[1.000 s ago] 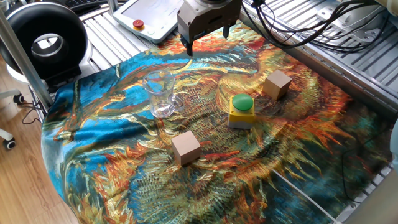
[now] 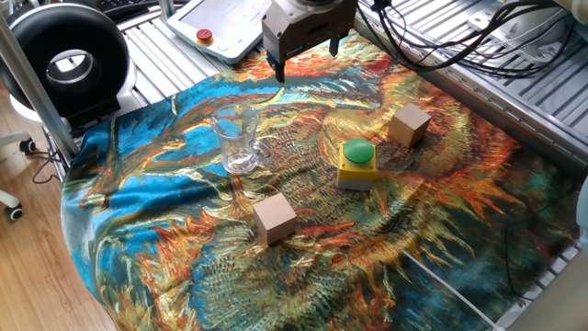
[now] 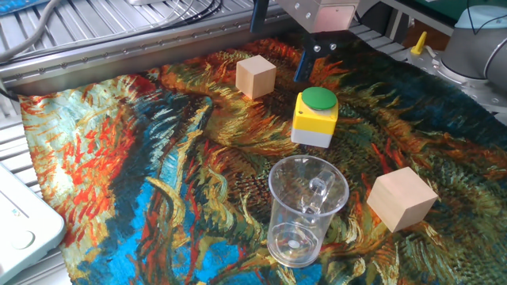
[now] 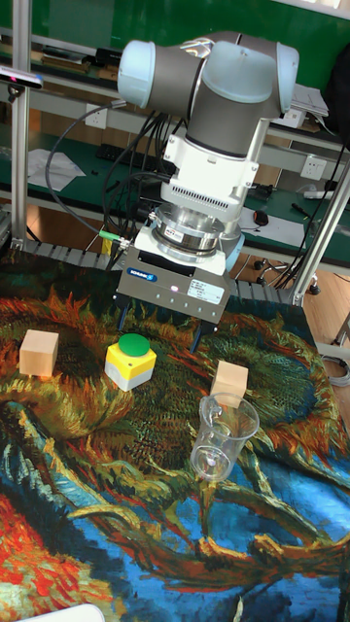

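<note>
My gripper (image 2: 308, 62) hangs above the cloth with its two fingers wide apart and nothing between them; in the third exterior view the gripper (image 4: 158, 328) shows the same open spread. Below it on the cloth stands a yellow and white box with a green button (image 2: 356, 153). One wooden cube (image 2: 409, 125) lies on one side of this box, and a second wooden cube (image 2: 275, 219) on the other. A clear plastic cup (image 3: 306, 214) with a handle stands upright and looks empty. The gripper touches none of these objects.
A patterned cloth (image 2: 165, 239) covers the table between the objects. A tablet with a red stop button (image 2: 205, 37) lies at the table's edge. Cables (image 2: 450, 55) loop beside a metal rail (image 3: 119, 71).
</note>
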